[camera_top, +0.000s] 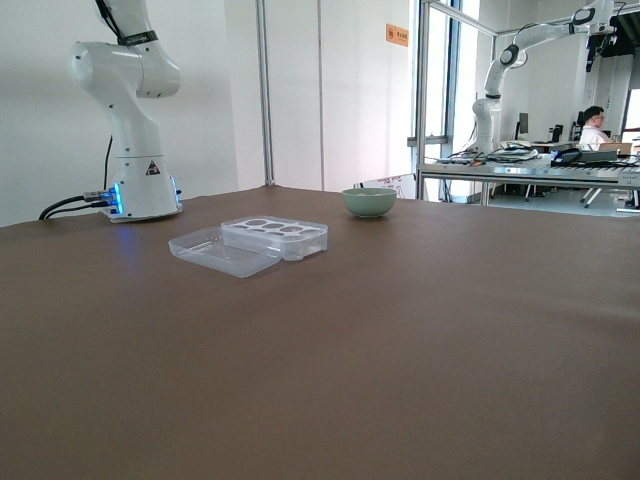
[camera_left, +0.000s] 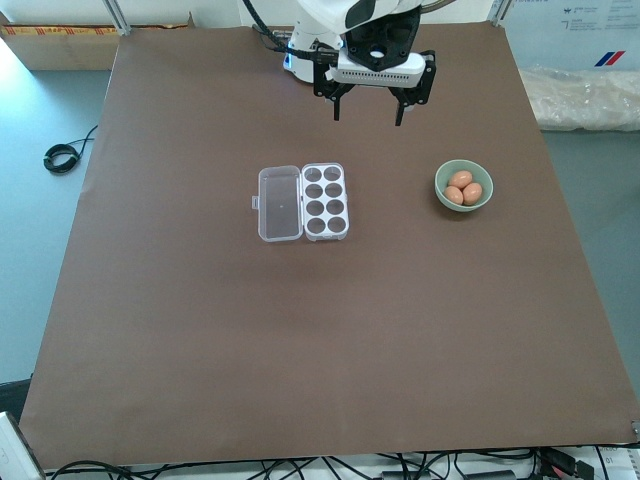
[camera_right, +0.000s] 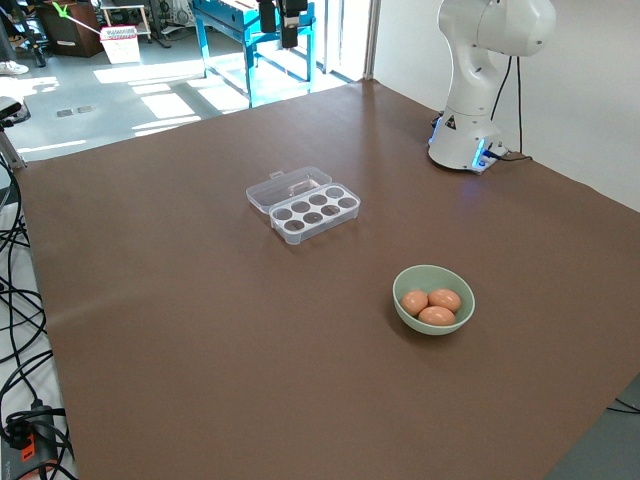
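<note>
My gripper (camera_left: 368, 114) hangs open over the back of the brown table (camera_left: 330, 330), its two black fingers apart with nothing visible between them; in the right view only its lower tips (camera_right: 283, 30) show at the top edge. A clear plastic egg box (camera_left: 325, 200) lies open at mid-table, lid flat to the left, its several holes empty. To its right in the left view sits a pale green bowl (camera_left: 464, 200) holding three brown eggs (camera_right: 436, 314). The box (camera_top: 273, 236) and bowl (camera_top: 369, 202) also appear in the top view.
The robot base (camera_right: 463, 139) stands at the table's back edge. The rest of the tabletop is bare. Cables (camera_left: 300, 470) run along outside the front edge, and a coiled black cable (camera_left: 62, 160) lies on the floor to the left.
</note>
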